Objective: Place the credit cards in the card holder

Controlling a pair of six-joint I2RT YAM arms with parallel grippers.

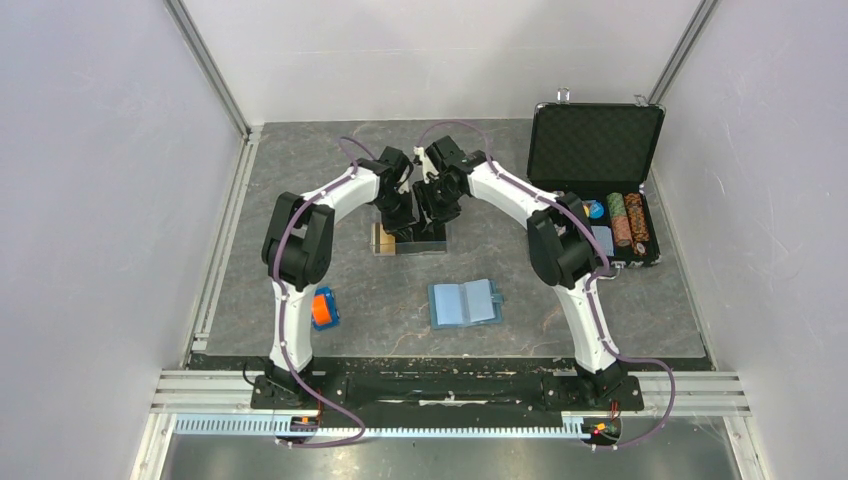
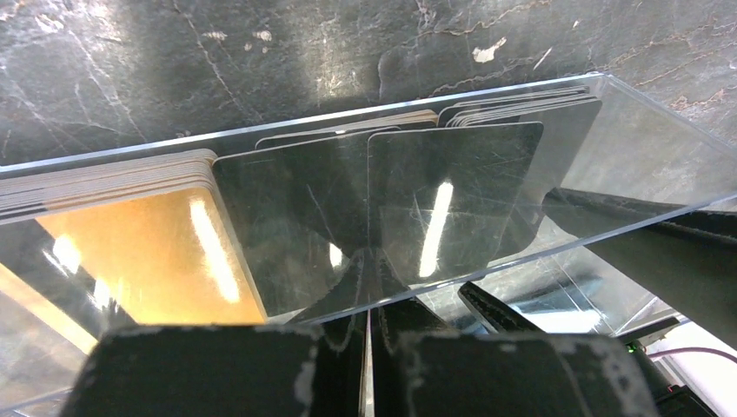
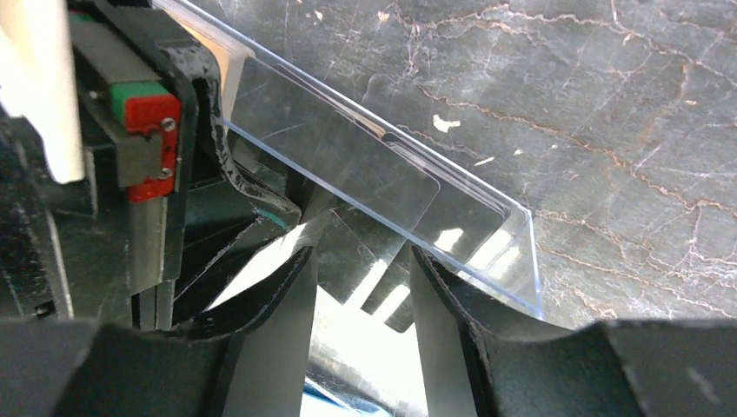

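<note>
A clear acrylic box holds several stacks of cards, gold cards at one end and dark cards beside them. My left gripper is shut at the box's rim, with no card clearly visible between its fingers. My right gripper is open just over the box, dark cards showing below and between its fingertips. A light blue card holder lies open nearer the front of the table.
An open black case with chips stands at the right. An orange and blue object lies beside the left arm. The centre front of the table is otherwise clear.
</note>
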